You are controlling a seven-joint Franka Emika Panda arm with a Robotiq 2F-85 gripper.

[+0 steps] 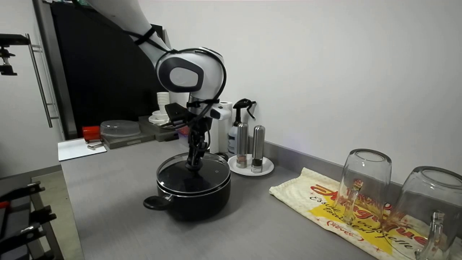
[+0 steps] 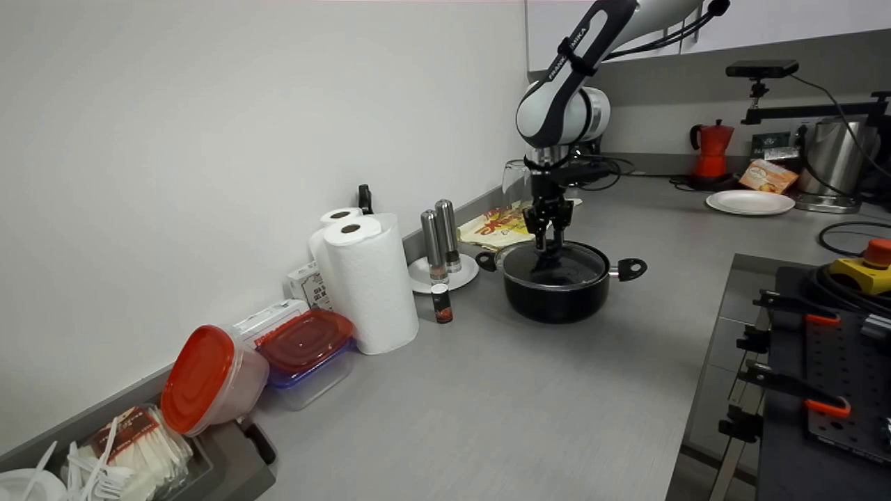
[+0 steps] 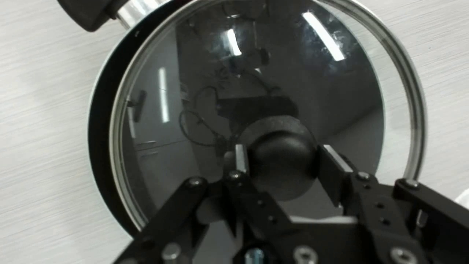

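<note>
A black pot (image 1: 197,210) with side handles stands on the grey counter. Over its mouth is a glass lid (image 1: 173,175) with a metal rim and a round black knob (image 3: 281,162). My gripper points down, shut on the knob with a finger on either side. In the wrist view the lid sits off-centre, leaving a dark crescent of the pot's rim (image 3: 99,118) uncovered on the left. From the first exterior view the lid looks nearly level and close to the rim; whether it touches all round I cannot tell.
Two steel mills (image 1: 258,147) on a white plate (image 1: 267,169) stand behind the pot, by the wall. Paper towel rolls (image 2: 372,292) and plastic tubs (image 2: 213,380) line the wall too. Upturned glass jugs (image 1: 368,173) rest on a printed cloth (image 1: 309,190). The counter's front is clear.
</note>
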